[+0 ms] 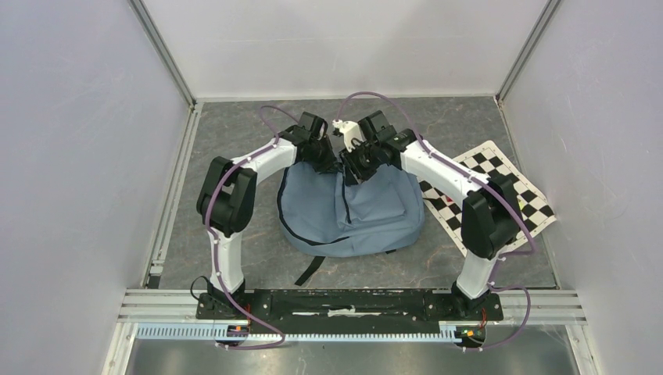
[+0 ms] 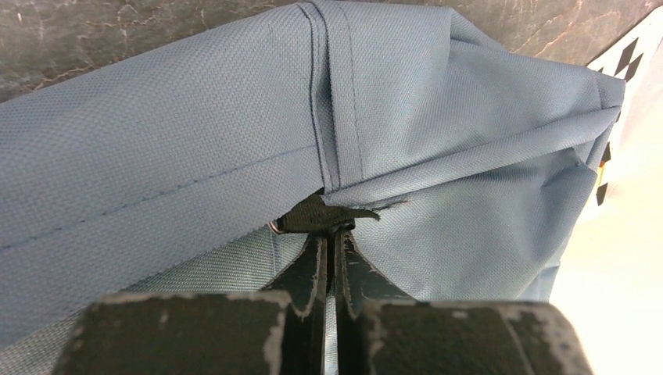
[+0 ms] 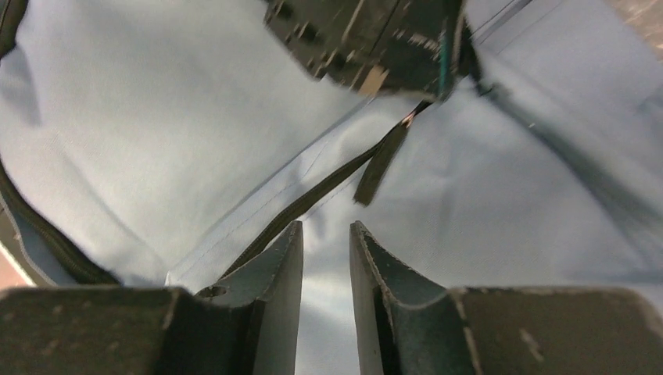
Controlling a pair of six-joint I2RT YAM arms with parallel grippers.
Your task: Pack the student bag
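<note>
The blue-grey bag (image 1: 313,205) lies on the grey floor, its black zipper (image 1: 345,205) running down the middle. At the zipper's top end my left gripper is shut on a small black fabric tab (image 2: 319,216). My right gripper hangs above the bag, part open, with nothing between its fingers. Ahead of it in the right wrist view, a dark zipper pull (image 3: 381,166) hangs free from the zipper line, close below the left gripper's dark body (image 3: 375,47). The bag's inside is hidden.
A black-and-white checkered board (image 1: 502,178) lies to the right of the bag, partly under my right arm. A black strap (image 1: 310,270) sticks out at the bag's front. Both grippers are close together; bare floor (image 1: 234,129) shows at the back left.
</note>
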